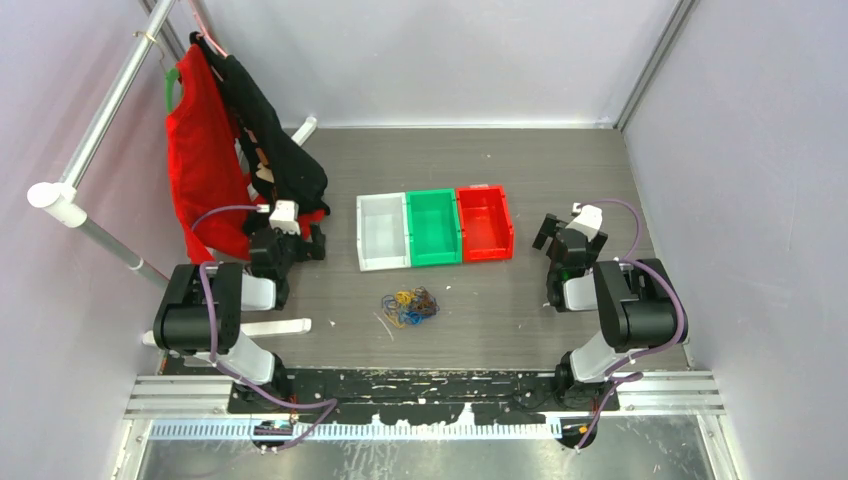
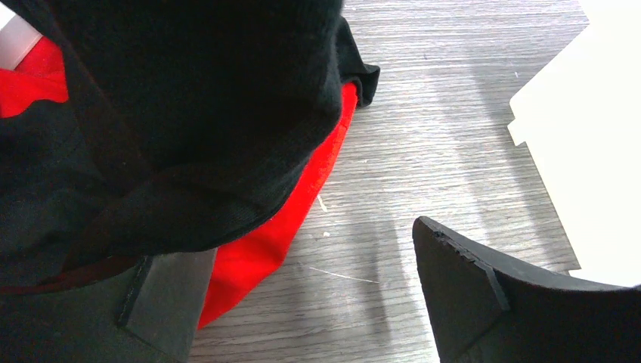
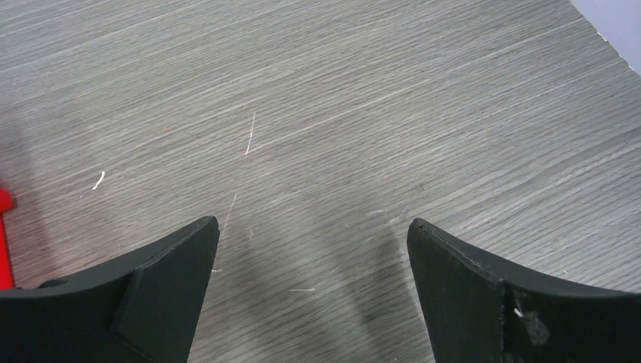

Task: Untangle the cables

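A small tangled heap of cables (image 1: 408, 307), with yellow, blue and dark brown strands, lies on the table in front of the bins. How the strands cross is too small to tell. Well to the left of the heap, my left gripper (image 1: 312, 243) stands open beside the hanging clothes. In the left wrist view the black cloth (image 2: 204, 128) hangs close to the left finger and covers part of it. My right gripper (image 1: 568, 232) is far to the right of the heap, open over bare table. Between its fingers only the grey tabletop shows. Neither wrist view contains the cables.
White (image 1: 383, 262), green (image 1: 434, 258) and red (image 1: 487, 254) bins stand in a row behind the cables. A red garment (image 1: 205, 150) and a black one hang from a rail (image 1: 115, 105) at the left. Open table lies between the heap and the right arm.
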